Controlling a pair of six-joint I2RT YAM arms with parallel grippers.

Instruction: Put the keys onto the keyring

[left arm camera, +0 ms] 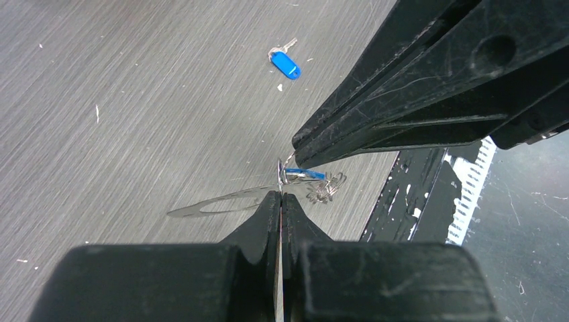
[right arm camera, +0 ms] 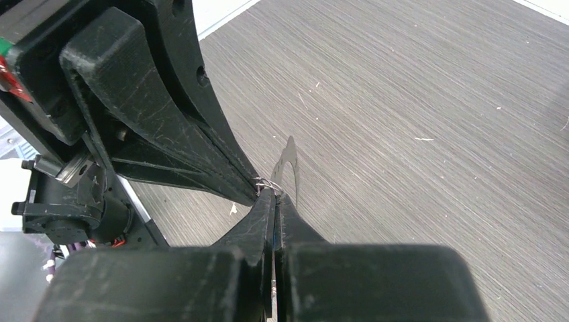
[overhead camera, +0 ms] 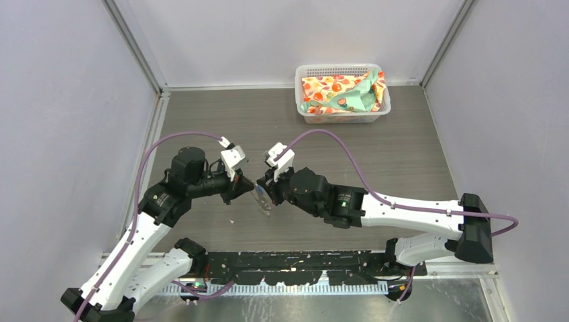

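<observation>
My two grippers meet tip to tip in mid-air near the middle. My left gripper (overhead camera: 249, 182) is shut, a thin metal ring (left arm camera: 282, 171) at its tips. My right gripper (overhead camera: 262, 184) is also shut, thin wire (right arm camera: 268, 184) at its tips. Metal keys and a blue tag (left arm camera: 302, 173) hang below the tips, partly hidden. A separate key with a blue tag (left arm camera: 285, 65) lies on the floor in the left wrist view.
A white basket (overhead camera: 342, 117) with patterned cloth stands at the back right. The grey floor (overhead camera: 221, 117) around it is mostly clear. A black strip with a scale runs along the front edge.
</observation>
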